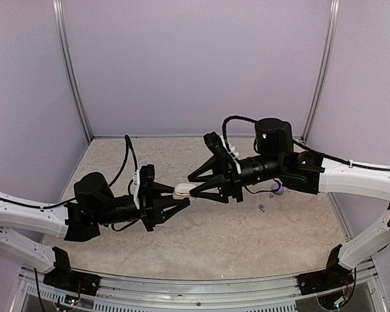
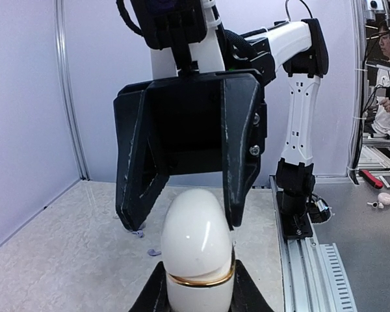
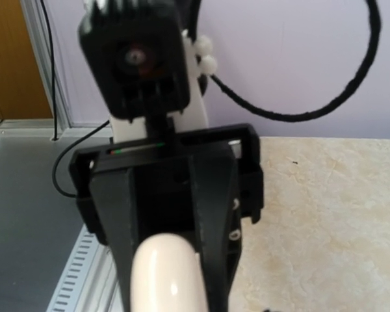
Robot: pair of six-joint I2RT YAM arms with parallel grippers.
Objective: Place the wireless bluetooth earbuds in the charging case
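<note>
The white charging case (image 2: 198,231) has a rounded end and a thin gold band. My left gripper (image 1: 180,195) is shut on it, holding it in mid-air above the table. Facing it from the right, my right gripper (image 1: 190,186) stands open, its fingers apart at either side of the case's far end. In the left wrist view there is a gap between the case and the right gripper's left finger (image 2: 133,195); its right fingertip lies close to the case. From the right wrist view the case (image 3: 167,276) appears as a smooth pale end. No earbud can be made out in the case.
Small purplish items, too small to identify, lie at the table's right: a larger one (image 1: 277,188) partly behind the right arm's cable and a smaller one (image 1: 261,208). The tabletop (image 1: 182,250) below both grippers is clear.
</note>
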